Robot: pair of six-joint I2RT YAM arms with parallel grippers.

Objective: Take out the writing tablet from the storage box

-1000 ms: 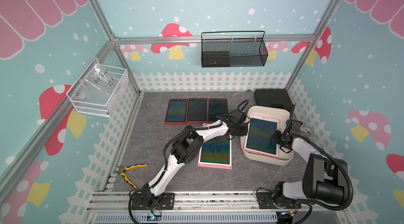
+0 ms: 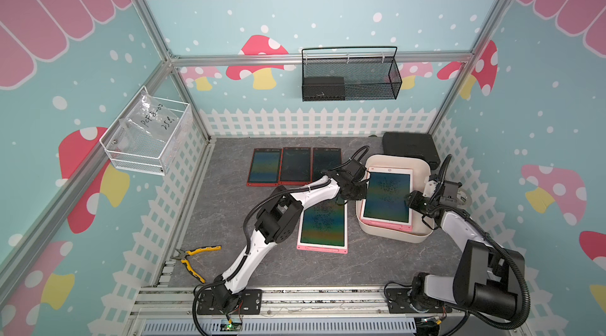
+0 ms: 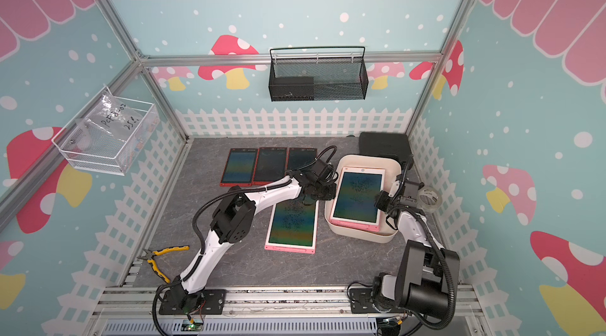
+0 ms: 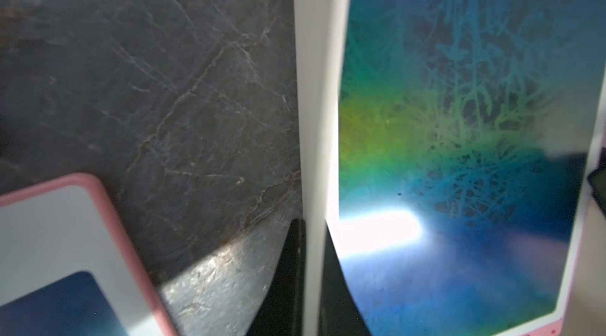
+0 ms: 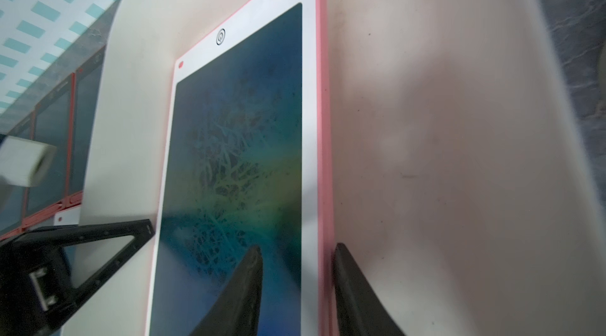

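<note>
A pink-edged white writing tablet (image 2: 387,194) lies inside the cream storage box (image 2: 392,235), along its left side. On the box's left wall, my left gripper is shut on the rim, which runs between its fingers in the left wrist view. My right gripper is partly open at the tablet's right long edge: one finger (image 5: 244,279) is over the tablet's face, the other (image 5: 354,288) is beyond the pink side. How firmly the fingers touch the tablet cannot be seen.
Another pink tablet (image 2: 323,228) lies left of the box, under the left arm. Several red-framed tablets (image 2: 264,166) line the back. A black case (image 2: 410,146) sits behind the box; yellow pliers (image 2: 192,261) lie front left. Bare table is in front.
The storage box, tablet inside, has shifted left and slightly back, and my left gripper has moved a little left. My right gripper has also shifted slightly left and back, staying at the tablet's right edge.
</note>
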